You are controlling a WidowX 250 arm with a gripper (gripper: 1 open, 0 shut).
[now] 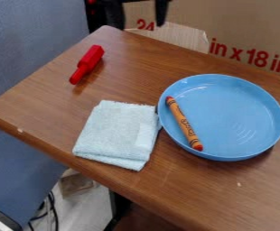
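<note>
A red rolling pin lies diagonally at the back left of the wooden table. A pale blue cloth lies folded in the middle front. To its right sits a blue plate, with an orange crayon lying on its left side. The dark gripper is at the top edge of the view, above the table's back, mostly cut off; whether it is open or shut is unclear.
Cardboard with red print stands behind the table. Bare wood fills the back middle. The table's left edge drops to a grey-blue surface and cables at the lower left.
</note>
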